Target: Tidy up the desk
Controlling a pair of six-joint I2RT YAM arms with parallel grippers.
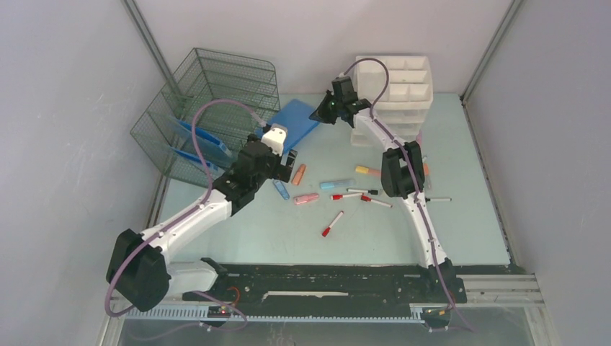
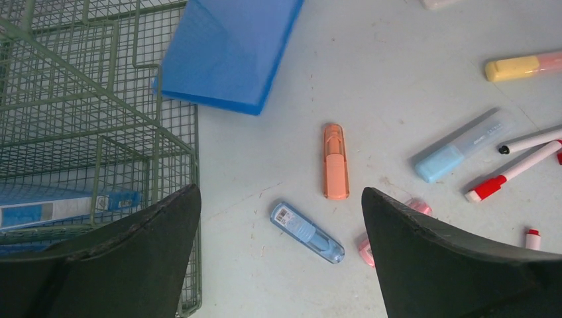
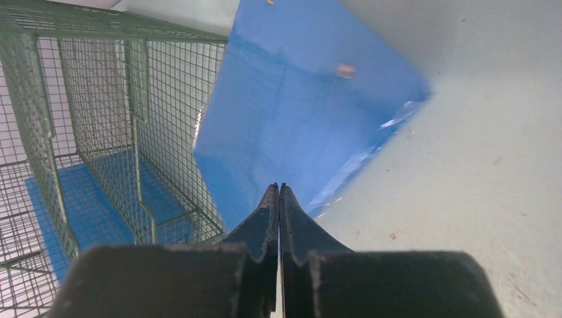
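A blue folder lies on the desk between the wire rack and the white drawer organizer. My right gripper is shut at its near edge, nothing visible between its fingertips. My left gripper stands open above the desk beside the rack. Beneath it are an orange highlighter, a blue one and a pink one. More blue folders stand in the rack.
Several markers and highlighters, including a light-blue one and a yellow one, lie over the middle and right of the desk. The front left and far right are mostly clear.
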